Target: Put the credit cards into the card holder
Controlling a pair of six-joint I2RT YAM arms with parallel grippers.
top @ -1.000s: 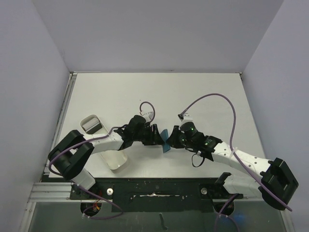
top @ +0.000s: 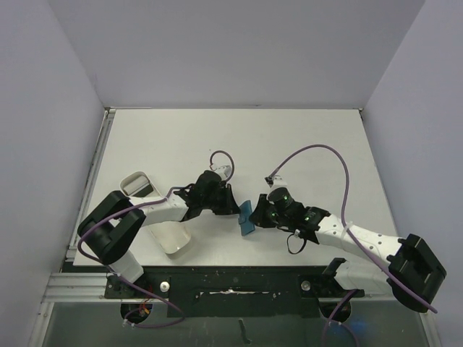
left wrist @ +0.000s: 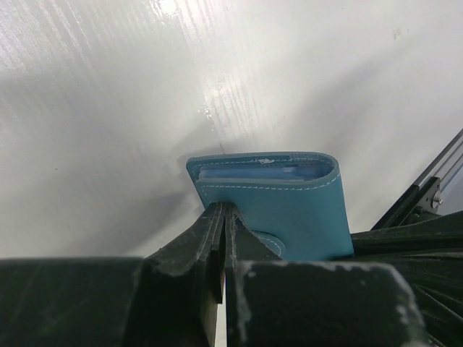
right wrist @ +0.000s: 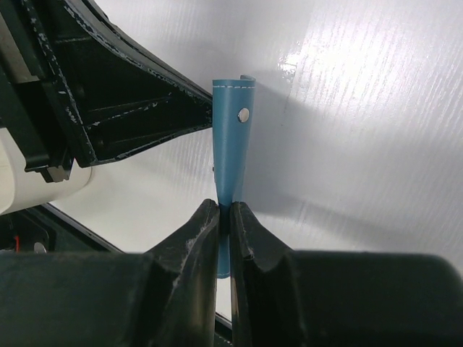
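The blue card holder (top: 247, 219) is held up between my two grippers, its stitched mouth showing in the left wrist view. A pale, see-through bluish layer (left wrist: 253, 173) shows inside that mouth; I cannot tell if it is a card. My right gripper is shut on the card holder (right wrist: 233, 137), pinching it as seen edge-on. My left gripper is shut, its tips together against the holder's near face by one side edge, with nothing visible between them. No separate loose card shows.
A long white tray (top: 172, 238) lies at the left of the table, with a compartmented end (top: 137, 183) at the back. The white table (top: 289, 130) is clear behind and to the right of the arms.
My right gripper and the holder have shifted slightly left and toward the front edge.
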